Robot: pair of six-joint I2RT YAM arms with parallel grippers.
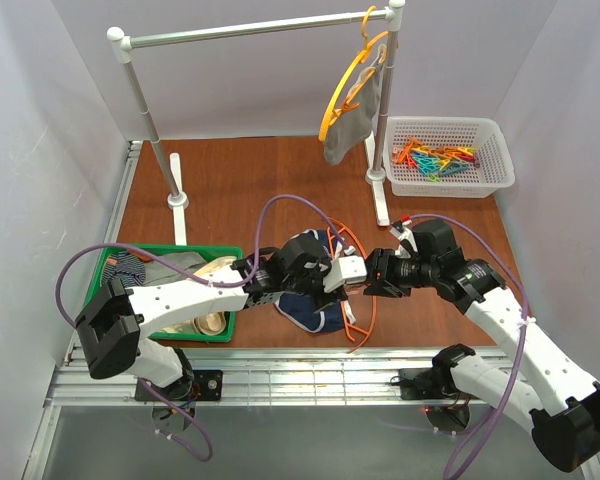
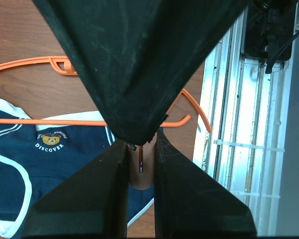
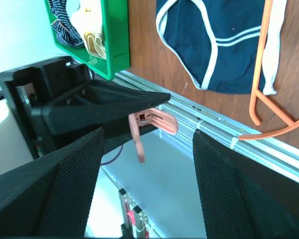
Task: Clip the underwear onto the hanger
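Observation:
Navy underwear point(image 2: 50, 174) with white trim and a bear print lies on the wooden table. An orange hanger point(image 1: 370, 320) lies on and beside it, one bar running across the fabric. My left gripper point(image 1: 345, 285) is shut on a pink clothespin point(image 3: 154, 119) above the hanger, as seen in the right wrist view. My right gripper point(image 1: 378, 275) faces it from the right, fingers apart; in the right wrist view the pink clothespin's free end reaches in between those fingers.
A green tray point(image 1: 230, 320) of clothes is at left. A white basket point(image 1: 405, 180) of coloured clothespins stands back right. A rack point(image 1: 260, 30) at the back holds a yellow hanger point(image 1: 335, 100) with grey cloth. The table's front edge has a metal rail.

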